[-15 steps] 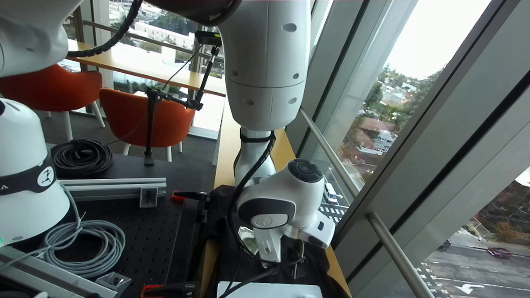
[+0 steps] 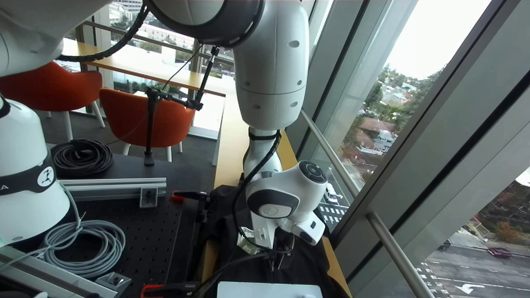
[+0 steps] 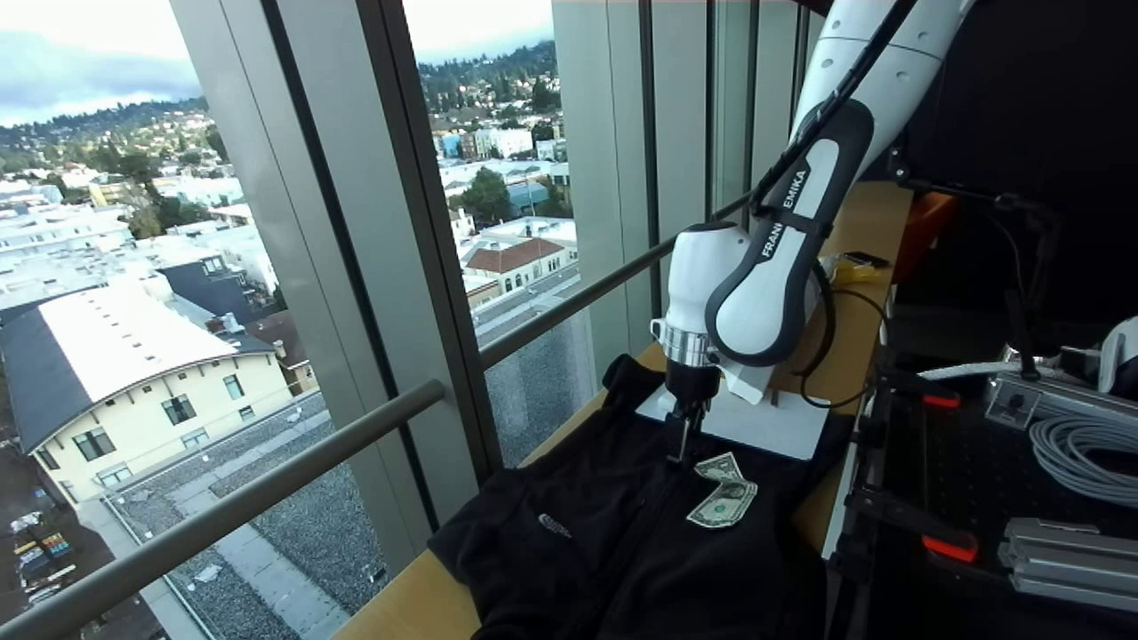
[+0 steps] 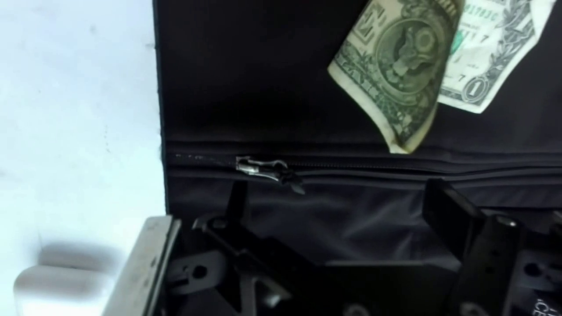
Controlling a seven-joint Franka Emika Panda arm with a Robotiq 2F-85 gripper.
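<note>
A black jacket (image 3: pixel 619 533) is spread over the table, its zipper running across the wrist view. On that zipper sits a metal slider (image 4: pixel 253 167) with a dark pull tab (image 4: pixel 293 181). My gripper is open, its two black fingers well apart and nothing between them. The slider appears just right of the left fingertip, within the width of the gap. A creased dollar bill (image 4: pixel 403 68) lies on the jacket on the far side of the zipper. From the other side, the gripper (image 3: pixel 679 437) points down close over the cloth beside the bill (image 3: pixel 727 492).
A white board (image 4: pixel 79 105) borders the jacket's end, with a pale rounded object (image 4: pixel 60 284) on it. The window rail (image 3: pixel 576 309) runs along one side of the table. Clamps with red tips (image 3: pixel 949 548) stand along the opposite edge.
In exterior view 1 the hand has shifted left and its tilt has changed. It now covers more of the dollar bill there. The jacket shows no clear movement.
</note>
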